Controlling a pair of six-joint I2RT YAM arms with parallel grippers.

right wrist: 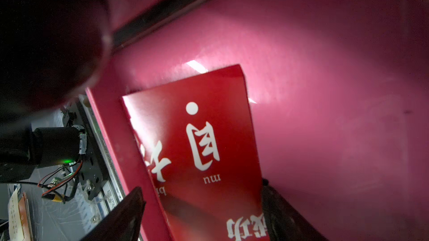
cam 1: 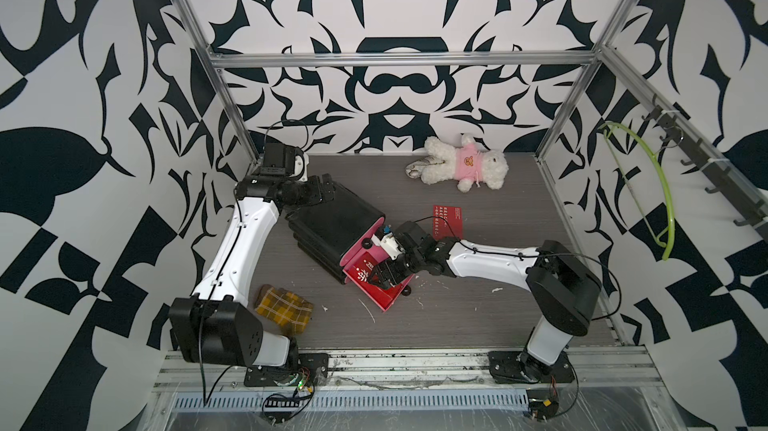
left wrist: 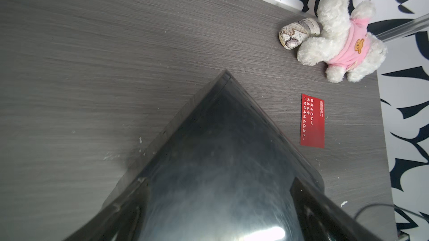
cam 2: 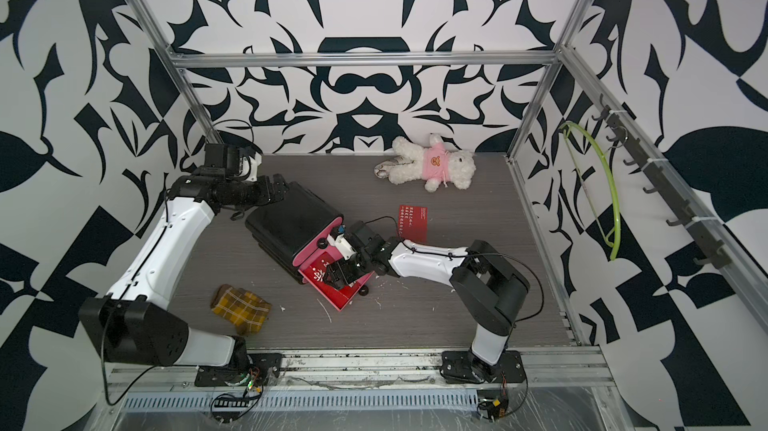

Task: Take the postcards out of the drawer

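A black cabinet (cam 1: pixel 334 219) stands on the table with its pink drawer (right wrist: pixel 321 120) pulled out. Inside the drawer lies a red postcard (right wrist: pixel 205 138) with white lettering, against one side wall. My right gripper is over the drawer, open, one finger on each side of the card's nearer part; whether they touch it I cannot tell. From above, the arm partly covers the drawer and card. Another red postcard (left wrist: pixel 312 120) lies flat on the table beyond the cabinet. My left gripper is open above the cabinet's top, nothing between its fingers.
A white plush toy (cam 1: pixel 472 163) in pink lies at the back, with a patterned can (left wrist: pixel 299 33) beside it. A yellow checked cloth (cam 1: pixel 284 308) sits at front left. The front right of the table is mostly clear.
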